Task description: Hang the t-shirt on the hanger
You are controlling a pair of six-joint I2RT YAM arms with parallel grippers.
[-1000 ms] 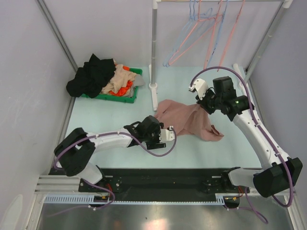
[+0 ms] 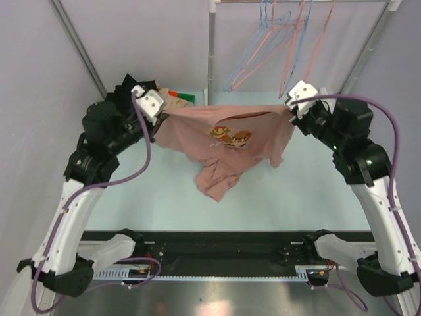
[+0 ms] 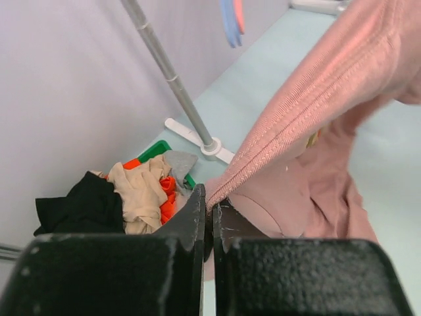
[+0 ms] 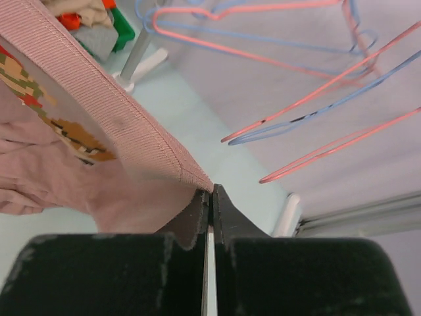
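A pink t-shirt [image 2: 223,151] with a cartoon print hangs stretched between my two grippers, its lower part lying on the pale table. My left gripper is shut on the shirt's ribbed edge at the upper left of the top view. My right gripper is shut on the opposite end of that edge, at the upper right. Several blue and pink hangers [image 2: 283,39] hang from a rail above and behind the shirt.
A green bin of clothes [image 3: 145,184], black, beige and orange, stands at the back left. A rack post [image 3: 177,85] rises behind the shirt. The table [image 2: 112,204] is clear toward the front.
My left gripper has swept from the front middle up and to the left with the shirt. My right gripper has moved up and outward, so the shirt is raised and stretched.
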